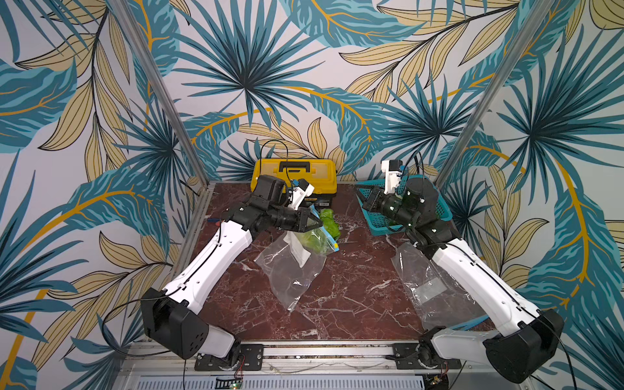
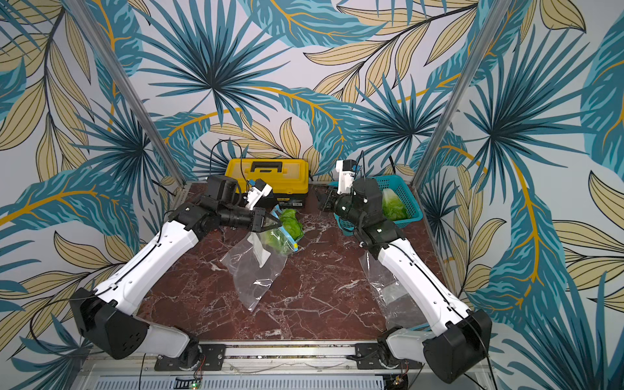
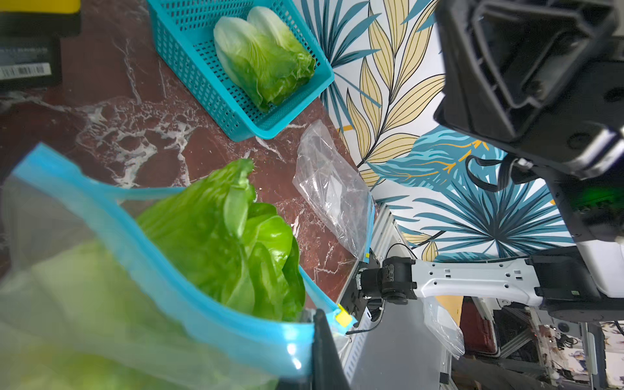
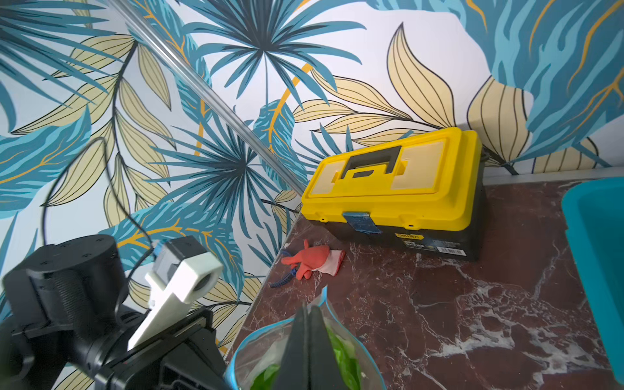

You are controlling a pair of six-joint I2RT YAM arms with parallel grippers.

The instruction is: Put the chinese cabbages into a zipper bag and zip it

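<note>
A green Chinese cabbage (image 3: 224,253) pokes leaf-first out of the mouth of a clear zipper bag (image 1: 292,276) with a blue rim. My left gripper (image 1: 317,226) is shut on that rim; in the left wrist view, the blue strip runs to its dark fingers (image 3: 321,351). A yellow slider (image 3: 344,316) sits at the rim's end. My right gripper is shut and raised, apart from the bag, with nothing showing between its fingers. Two more cabbages (image 3: 263,58) lie in the teal basket (image 3: 243,130).
A second clear bag (image 3: 334,191) lies flat at the right, partly under the right arm. The yellow toolbox (image 4: 396,195) stands at the back, and a red object (image 4: 313,258) lies at the left edge. Bare marble tabletop (image 1: 364,292) shows at front centre.
</note>
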